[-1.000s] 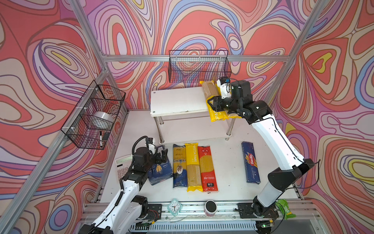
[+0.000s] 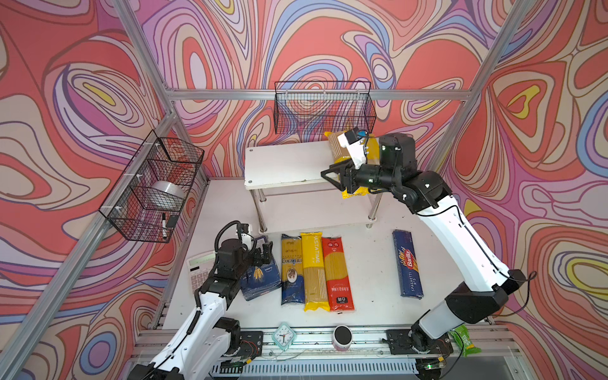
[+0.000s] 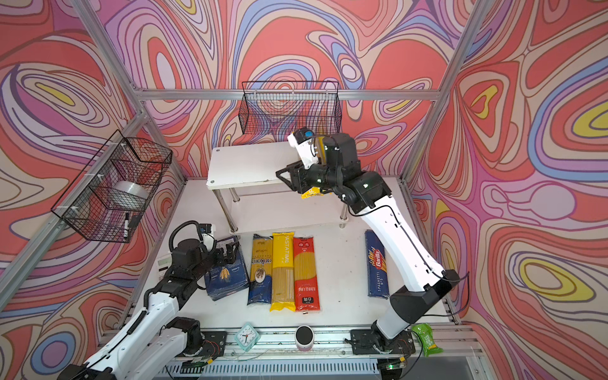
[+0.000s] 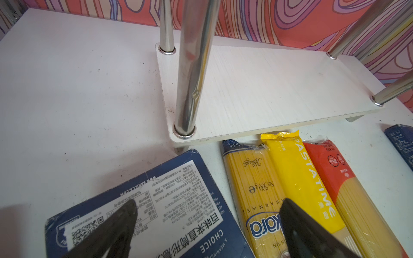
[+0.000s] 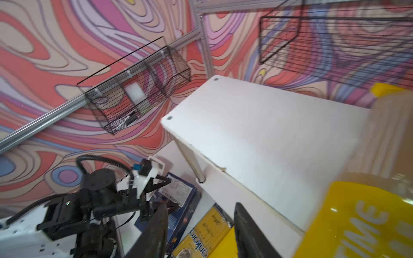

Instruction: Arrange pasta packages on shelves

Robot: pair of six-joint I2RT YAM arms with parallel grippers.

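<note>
Yellow pasta packages (image 5: 357,215) lie at the right end of the upper shelf (image 2: 285,161), partly hidden by the right arm. My right gripper hovers open at the shelf's front, left of them, nothing between its fingers. On the table below lie an Ankara package (image 2: 292,272), a yellow Pastatime package (image 2: 314,269), a red package (image 2: 337,272) and, apart at the right, a blue Barilla package (image 2: 407,262). My left gripper stands open low over blue Barilla boxes (image 4: 163,180) at the left.
The lower shelf board (image 4: 266,86) between steel posts is empty. The upper shelf's left part is bare. Wire baskets (image 2: 324,110) hang at the back and left. A calculator lies beside the left arm.
My right gripper has moved left and toward the front, off the yellow packages, and its fingers now show apart. The left arm has not moved.
</note>
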